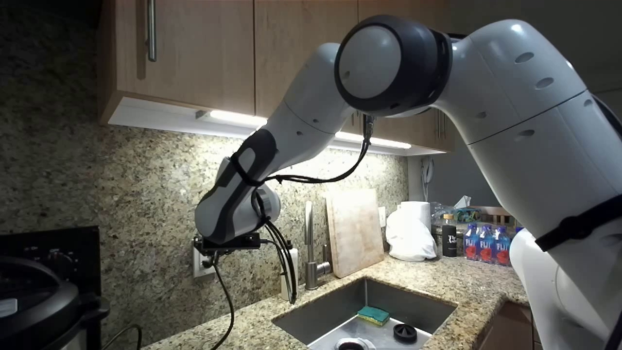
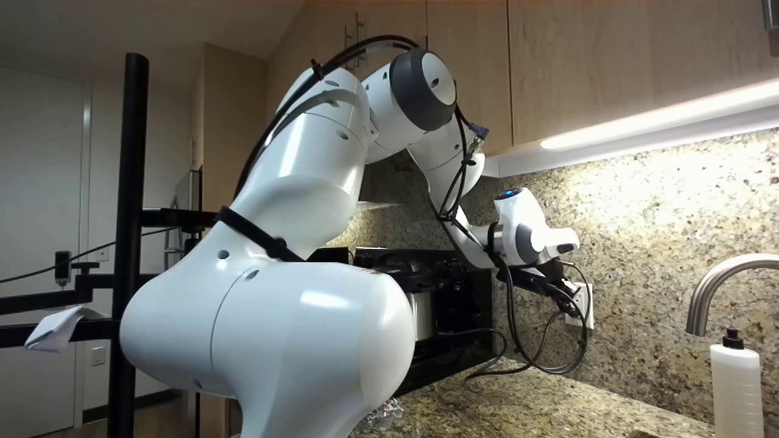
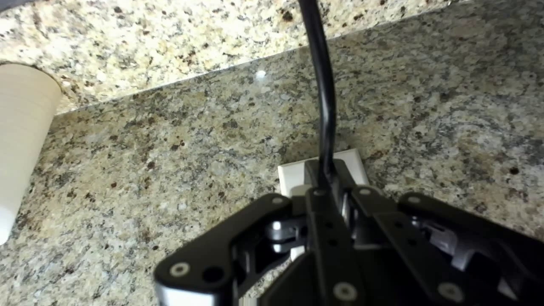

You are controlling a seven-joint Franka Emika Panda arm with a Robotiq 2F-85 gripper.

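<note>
In the wrist view my gripper is shut on a black plug, whose black cable runs away toward the counter. Right behind the fingertips, a white wall outlet is largely covered by the plug and the fingers. Whether the plug sits in the sockets or just in front of them cannot be seen. Exterior view 1 has the gripper against the upper part of the outlet, with the cable hanging below. From the other side, the outlet shows partly behind the gripper.
A black multicooker stands at the left. To the right are a white soap bottle, the faucet and the sink with a sponge. Cabinets hang above; loose arm cables droop near the wrist.
</note>
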